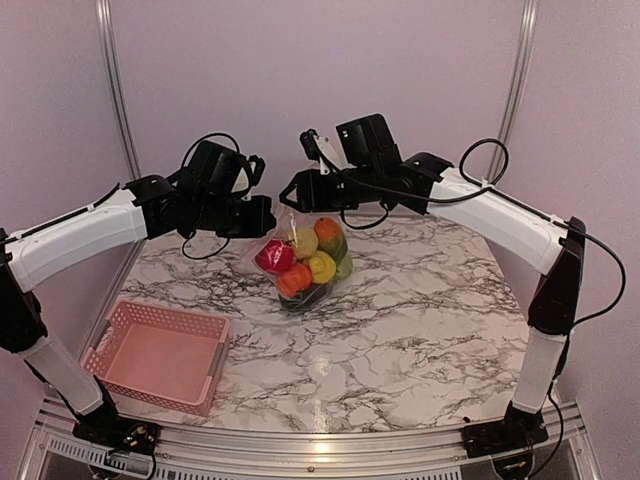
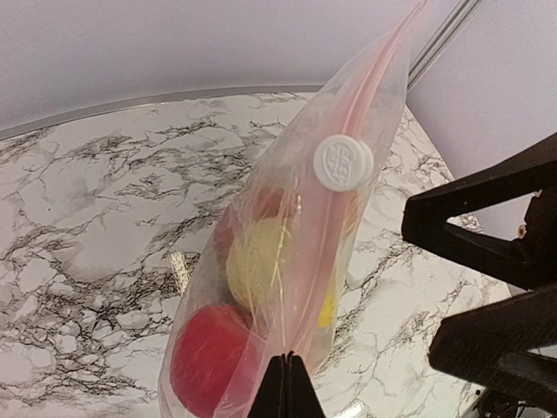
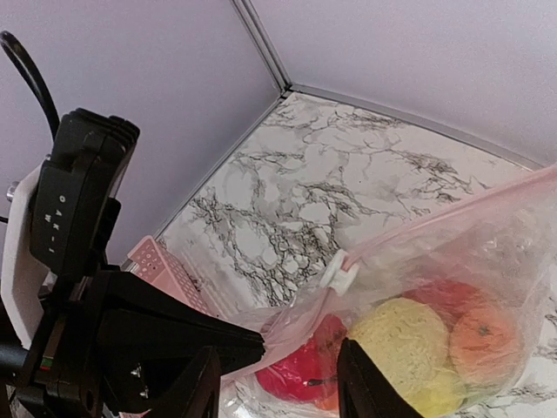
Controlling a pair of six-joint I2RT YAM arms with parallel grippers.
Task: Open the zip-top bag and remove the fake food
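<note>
A clear zip top bag (image 1: 312, 292) full of fake food stands on the marble table, its pink zip strip (image 2: 335, 226) slanting upward. A round white slider (image 2: 344, 163) sits partway along that strip. Through the plastic show a red piece (image 1: 274, 256), a pale yellow one (image 3: 399, 344), an orange one (image 1: 294, 280) and others. My left gripper is shut on the bag's edge at the lower end of the strip. Beside the bag's top, my right gripper (image 1: 292, 192) is open; in the right wrist view its fingertips (image 3: 204, 383) are spread, with the bag behind them.
A pink basket (image 1: 160, 310), empty, lies at the front left of the table. Bare marble (image 1: 430, 330) fills the right and front. Both grippers are close together above the bag.
</note>
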